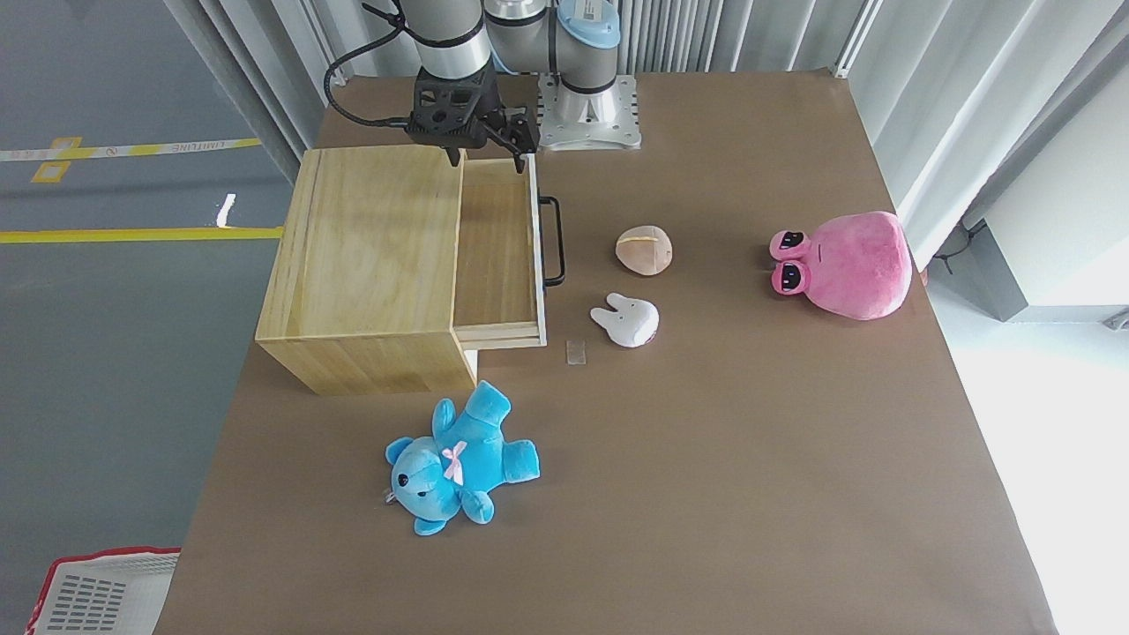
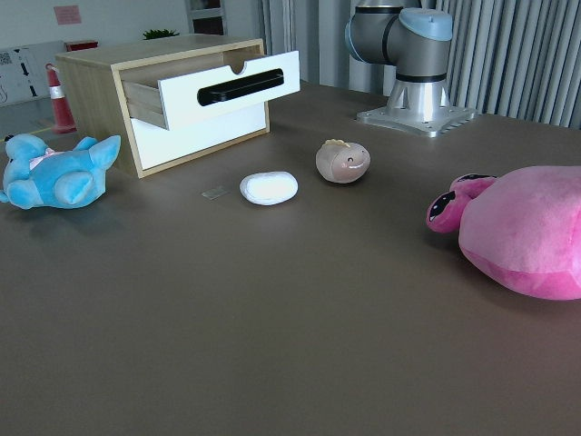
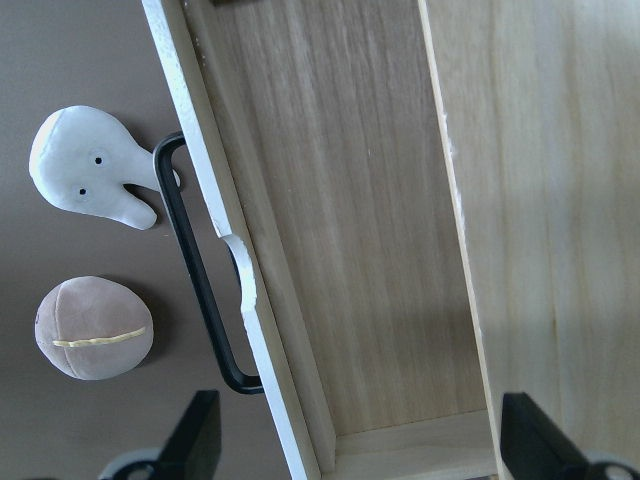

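Observation:
My gripper hangs above the back end of a wooden drawer unit (image 1: pixel 360 243), its fingers apart with nothing seen between them. The top drawer (image 1: pixel 494 243) is pulled out and empty where visible, with a black handle (image 3: pixel 200 280) on its white front. To the right of the drawer in the front view lie a pinkish-beige round plush (image 1: pixel 643 250) and a white bunny plush (image 1: pixel 626 319).
A pink plush (image 1: pixel 852 265) lies near the table's right edge. A blue bear (image 1: pixel 460 460) lies in front of the drawer unit, with a small clear piece (image 1: pixel 576 353) nearby. The table's front right is clear.

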